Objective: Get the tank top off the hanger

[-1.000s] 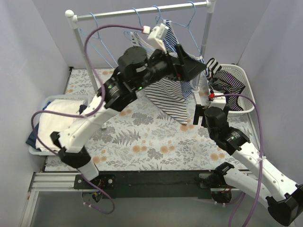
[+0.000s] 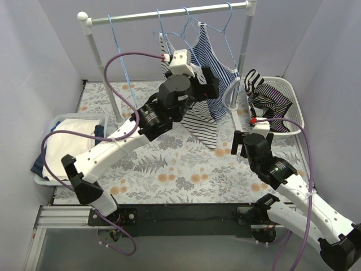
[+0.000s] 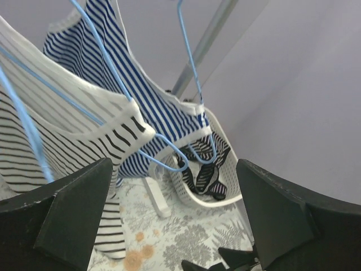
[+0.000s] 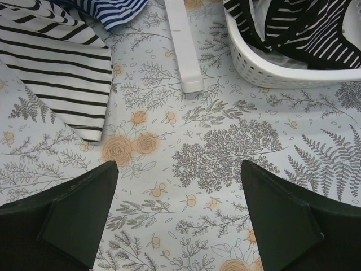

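Striped tank tops, a white one with black stripes (image 3: 67, 130) and a navy-striped one (image 3: 146, 118), hang on blue wire hangers (image 2: 228, 45) from the rack rail (image 2: 141, 15). My left gripper (image 2: 206, 84) is raised in front of them, open; in the left wrist view hanger bottoms and strap edges show beyond and between its fingers. My right gripper (image 2: 248, 140) stands open low at the right, over bare patterned floor, with the lower tip of the white striped fabric (image 4: 56, 90) to its upper left.
A white basket (image 4: 265, 73) with black striped clothing sits at the back right. A bin (image 2: 70, 147) of folded white and navy cloth is at the left. The rack's foot (image 4: 183, 51) lies beside the basket. The front middle floor is clear.
My left gripper moved left over the past second and is open. An empty left hanger now hangs straighter. The right arm has barely moved.
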